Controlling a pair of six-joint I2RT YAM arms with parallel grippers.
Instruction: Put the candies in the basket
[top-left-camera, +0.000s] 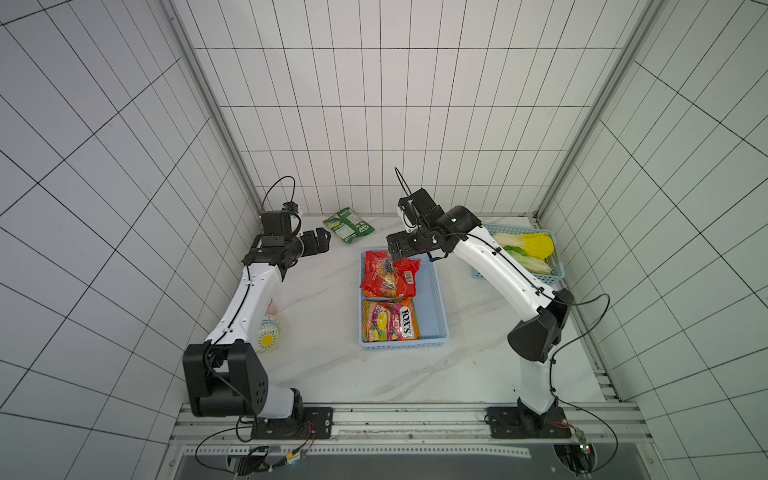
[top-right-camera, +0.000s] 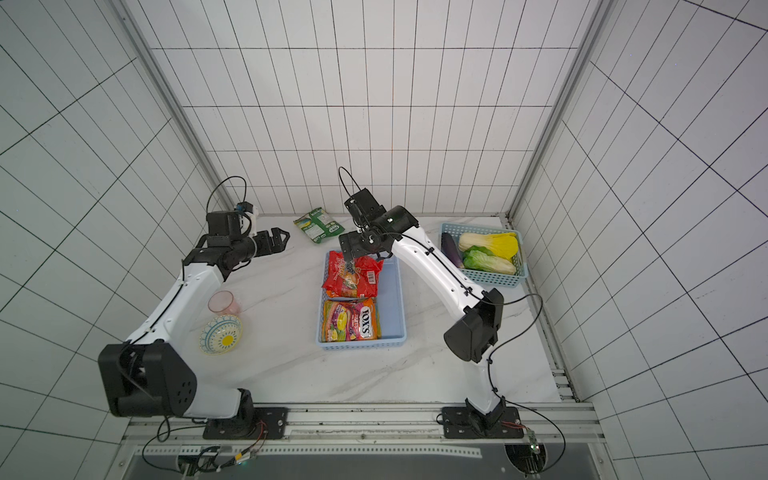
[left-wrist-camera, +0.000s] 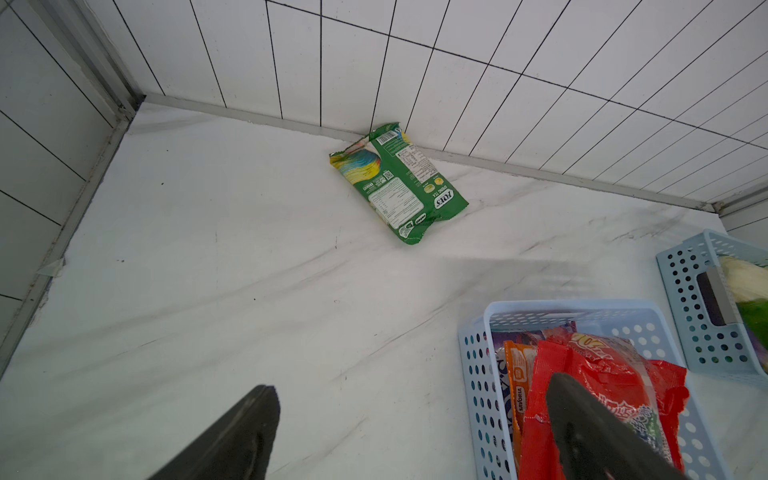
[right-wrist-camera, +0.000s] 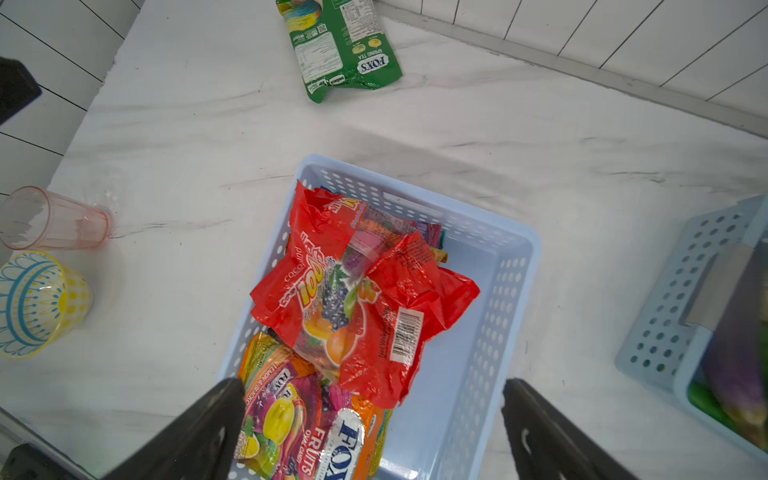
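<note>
A light blue basket (top-left-camera: 432, 304) in the middle holds a red candy bag (right-wrist-camera: 344, 296) and orange FOX'S candy bags (top-left-camera: 389, 320). A green FOX'S bag (left-wrist-camera: 397, 184) lies on the counter behind it, near the back wall. My left gripper (top-left-camera: 314, 241) is open and empty, left of the basket and in front of the green bag in the top views. My right gripper (top-left-camera: 397, 246) is open and empty above the back part of the basket, over the red bag.
A second basket (top-right-camera: 484, 277) with vegetables stands at the right. A pink glass (top-right-camera: 223, 302) and a patterned cup (top-right-camera: 221, 333) are at the left. The counter between cup and middle basket is clear.
</note>
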